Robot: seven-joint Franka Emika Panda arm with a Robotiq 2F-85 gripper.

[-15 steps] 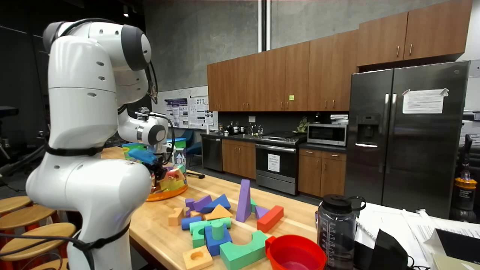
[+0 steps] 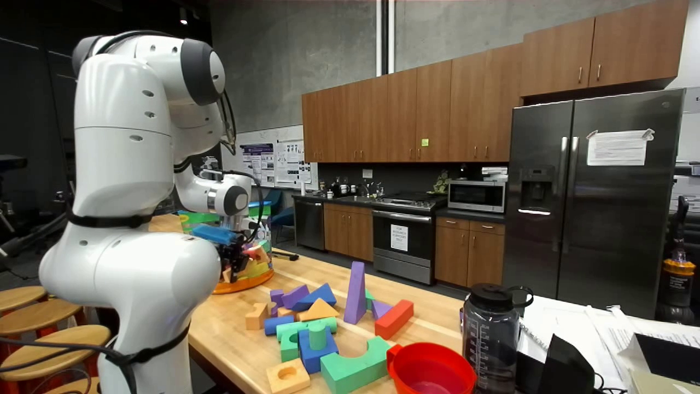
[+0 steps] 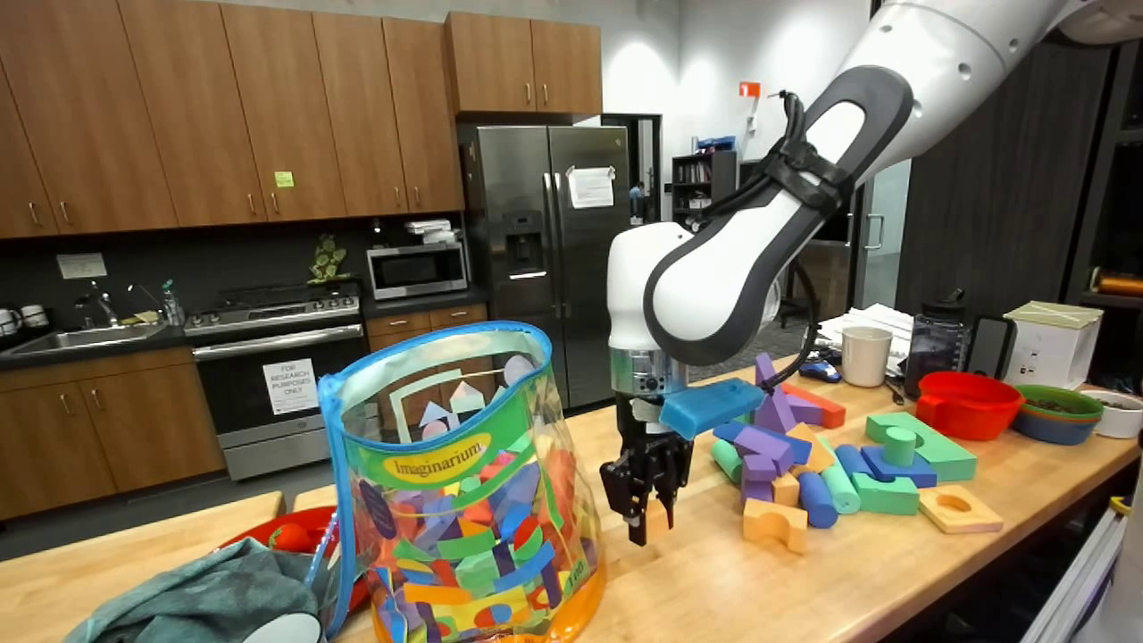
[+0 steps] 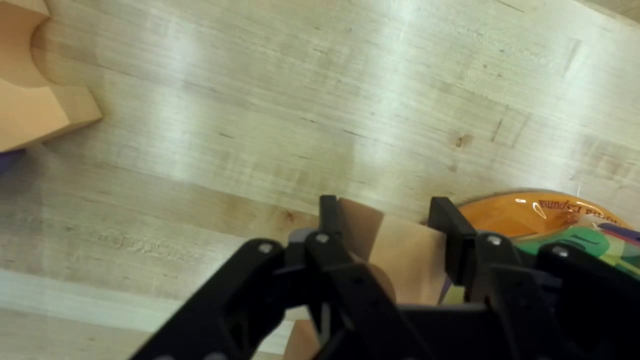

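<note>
My gripper is shut on a natural-wood block [image 4: 411,255], which sits between its two black fingers in the wrist view; part of the block is hidden behind the finger mounts. In exterior view 2 the gripper [image 3: 648,520] points down above the tabletop, right of the clear toy-block bag [image 3: 471,450], with a bit of the wooden block [image 3: 656,518] showing at the fingertips. Exterior view 1 has the gripper [image 2: 234,262] partly hidden by the arm and overlapping the bag. Whether the block touches the table is hard to tell.
Loose blocks in several colours, among them a wooden arch [image 3: 774,523] and a green arch [image 2: 354,369], lie in a group on the table [image 3: 707,589]. Beyond them stand a red cup [image 2: 433,371] and a dark bottle [image 2: 490,335]. Bare tabletop separates bag and pile.
In exterior view 1 the arm and gripper have shifted slightly right and lower. The loose blocks on the table have stayed where they were.
</note>
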